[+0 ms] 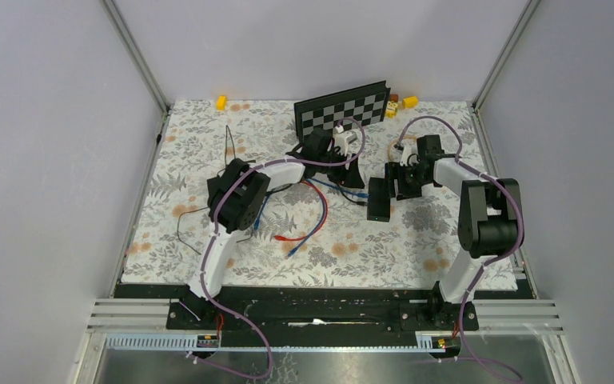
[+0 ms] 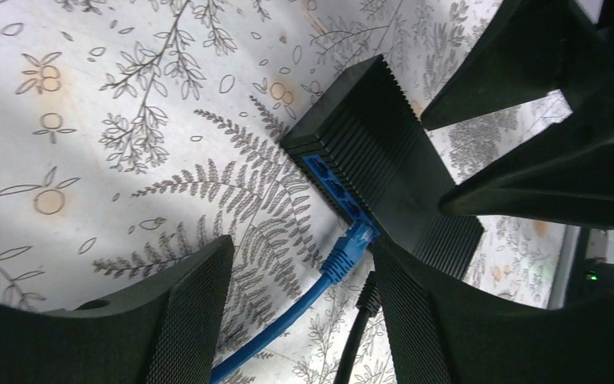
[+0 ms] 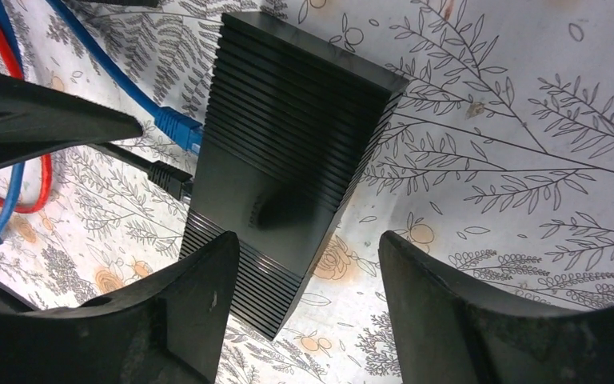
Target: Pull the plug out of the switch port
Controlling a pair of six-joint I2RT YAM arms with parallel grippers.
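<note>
The black switch lies on the floral mat; in the left wrist view its blue port row faces my left gripper, with a blue plug at the ports and a black plug beside it. My left gripper stands open, its fingers apart above the blue cable, nothing clearly between them. In the right wrist view the switch lies under my right gripper, which is open, one fingertip over the switch's body; blue plug and black plug are on its left side.
A checkered board stands at the back, with small yellow blocks near it. Red cables, blue cables and thin black wires lie on the mat's middle and left. The mat in front of the switch is fairly clear.
</note>
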